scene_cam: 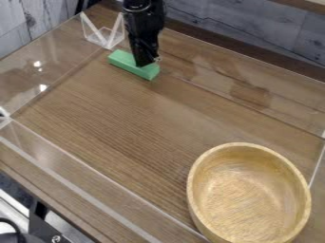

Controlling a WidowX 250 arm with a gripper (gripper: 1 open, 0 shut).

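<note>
A green rectangular block (128, 68) lies on the wooden table near the back left. The black gripper (143, 49) reaches down from the top edge to the block's upper side, close over it or touching it. Its fingertips are small and dark here, so whether they are open or shut on the block cannot be told.
A large light round bowl (248, 193) fills the front right. A clear plastic object (105, 34) stands behind the block at the back left. The wooden table (114, 133) is bare across the middle, with a grey backboard along the rear.
</note>
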